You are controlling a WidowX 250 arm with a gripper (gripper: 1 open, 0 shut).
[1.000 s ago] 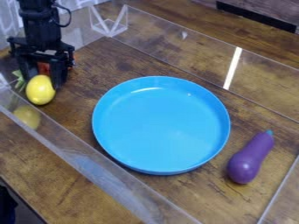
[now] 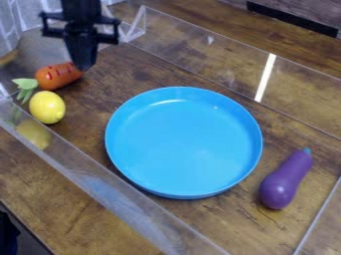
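My gripper (image 2: 80, 44) is a dark shape at the top left, raised above an orange carrot (image 2: 56, 76) with a green top. Its tip looks shut, though blurred, with nothing visible held. A yellow lemon (image 2: 47, 107) lies just in front of the carrot, near the clear left wall. A wide blue plate (image 2: 182, 141) fills the middle, and a purple eggplant (image 2: 284, 181) lies at the lower right.
A clear-walled tray (image 2: 147, 214) surrounds the items on the wooden table. Bare wood shows behind the plate toward the back right.
My gripper has risen from down over the lemon and carrot to above them and slightly right, uncovering the carrot. The plate and eggplant have not moved.
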